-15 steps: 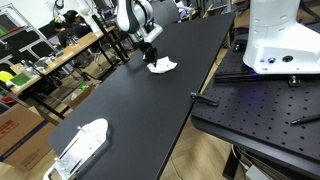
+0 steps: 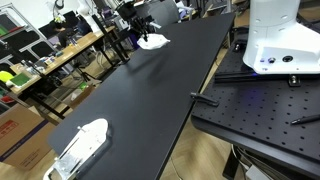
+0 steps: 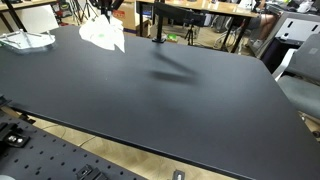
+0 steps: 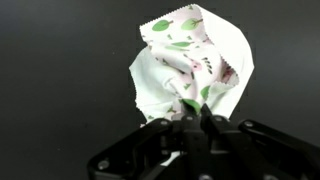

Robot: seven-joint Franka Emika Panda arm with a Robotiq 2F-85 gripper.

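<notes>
A white cloth printed with green leaves and pink marks (image 4: 180,52) hangs bunched from my gripper in the wrist view. The fingers are shut on its gathered middle, and their tips are partly hidden in the folds. From the first exterior side, the pale cloth (image 2: 153,42) shows at the far part of the black table, below the dark gripper (image 2: 146,27). In the second exterior view the cloth (image 3: 103,33) hangs above the table's far left part, its lower corners drooping, with the gripper (image 3: 108,12) cut off near the top edge.
A white shallow tray or container (image 2: 82,149) lies at the table's near left end, and shows at the far left in the other exterior view (image 3: 27,41). The middle of the black table (image 3: 170,85) is bare. Clamps sit along its edge.
The cloth lay spread on the table a second ago, under the gripper. Since about a second ago, the gripper and the cloth have both shifted up and slightly left in the first exterior view.
</notes>
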